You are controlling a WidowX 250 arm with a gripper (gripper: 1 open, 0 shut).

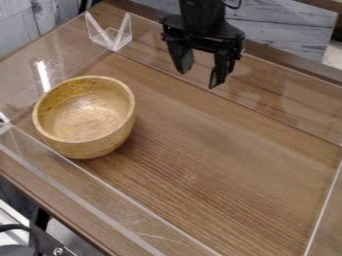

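The black robot arm reaches down from the top centre of the camera view, its gripper (201,62) hanging over the back of the wooden table (221,180). The gripper stands open, and I see no object held in it. A large tan wooden bowl (83,115) sits on the left side of the table.
A clear wire or plastic rack (110,32) stands at the back left. A marbled grey-white panel (287,30) runs along the back. The middle and right of the table are bare. A dark cable (30,240) shows at the bottom left corner.
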